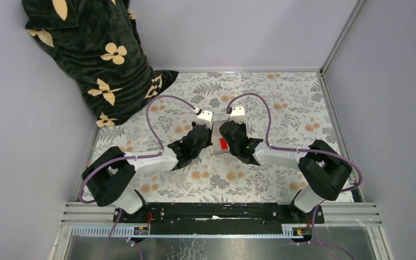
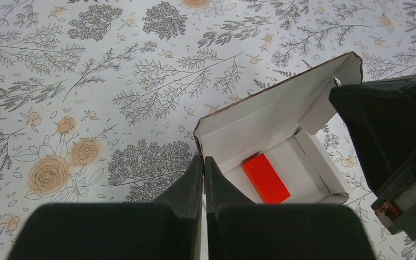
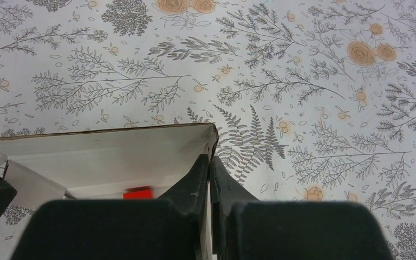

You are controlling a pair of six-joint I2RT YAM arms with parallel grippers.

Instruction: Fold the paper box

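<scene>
The white paper box [image 1: 218, 149] stands at the table's centre between both arms, with a red block [image 2: 265, 179] lying inside. Its long lid panel [image 2: 271, 105] is raised. My left gripper is shut on one end of that panel, at its corner. My right gripper is shut on the panel's other corner, where a folded side flap runs down. In the top view both gripper heads hide much of the box's upper part.
A dark green cloth with flowers [image 1: 103, 70] is heaped at the back left. The floral table top [image 1: 287, 97] is clear around the box, bordered by rails and grey walls.
</scene>
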